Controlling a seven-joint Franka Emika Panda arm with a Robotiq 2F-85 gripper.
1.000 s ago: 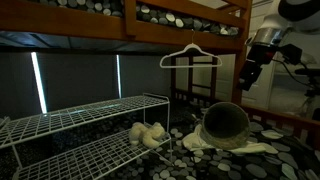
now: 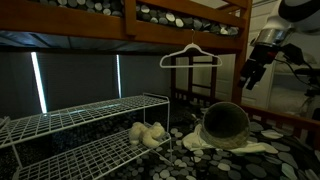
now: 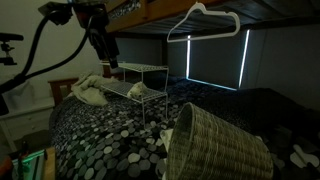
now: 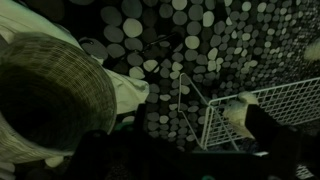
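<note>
A wicker basket (image 2: pixel 225 125) lies on its side on the bed, its open mouth facing the camera in exterior view 1. In the wrist view the same basket (image 4: pixel 50 95) fills the left side. A white hanger (image 2: pixel 190 57) hangs from the upper bunk's wooden rail. A pale plush toy rests at the lower level of the white wire rack (image 2: pixel 90 120). High at the right in exterior view 1 is my gripper (image 2: pixel 248 78), away from all of these. Its dark fingers stand apart in the dim wrist view, with nothing visible between them.
Pale crumpled cloth (image 2: pixel 250 148) lies beside the basket. Dark bedding with grey dots (image 3: pixel 90 150) covers the bed. The upper bunk's wooden rail (image 2: pixel 140 28) runs overhead. A bundle of light fabric (image 3: pixel 92 90) sits near the rack. Bedding in front of the rack is mostly clear.
</note>
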